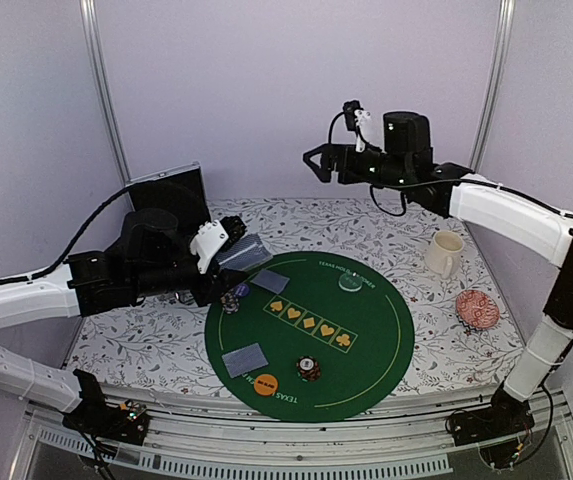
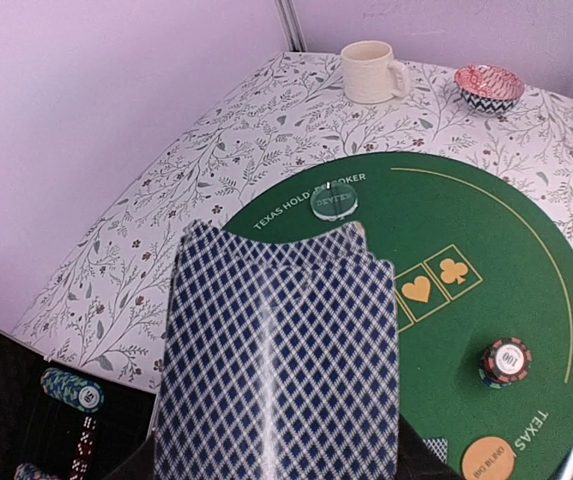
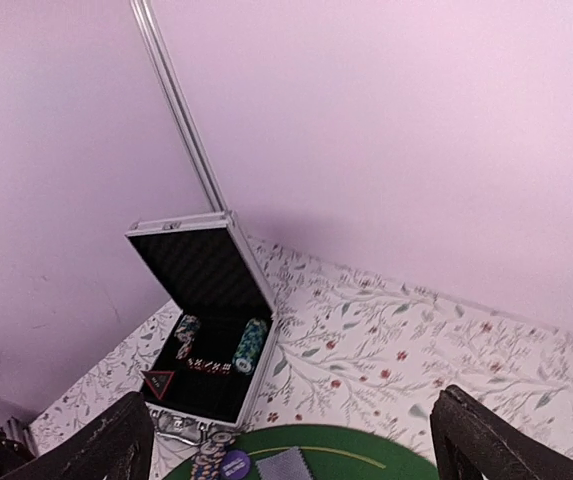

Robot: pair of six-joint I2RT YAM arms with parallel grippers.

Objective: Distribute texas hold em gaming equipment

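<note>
My left gripper (image 1: 216,275) is shut on several blue checked playing cards (image 2: 276,360), held above the left part of the green poker mat (image 1: 366,340). My right gripper (image 1: 326,165) stands open and empty, raised high at the back right. One blue card pile (image 1: 269,281) lies on the upper mat, another (image 1: 244,360) at the lower left near the orange blind disc (image 1: 266,384). Chip stacks (image 1: 308,368) sit low centre and at the left edge, with a clear dealer disc (image 1: 350,282) at upper right.
An open silver case (image 3: 206,370) with chips and dice stands at back left. A cream mug (image 1: 444,255) and patterned bowl (image 1: 477,308) stand right of the mat. The back right table is clear.
</note>
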